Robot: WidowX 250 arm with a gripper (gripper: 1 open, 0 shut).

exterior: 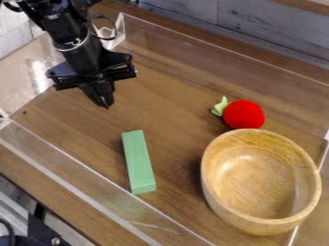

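My black gripper (100, 96) hangs over the upper left of the wooden surface, pointing down, shut with nothing visible between its fingertips. A pale green rectangular block (139, 160) lies in front of it, toward the lower middle. A red tomato-like object (243, 114) with a green top lies to the right. A large wooden bowl (259, 183) stands at the lower right and looks empty.
Clear low walls (77, 174) edge the wooden surface (180, 96). A grey plank backdrop runs along the top right. The middle of the surface is free.
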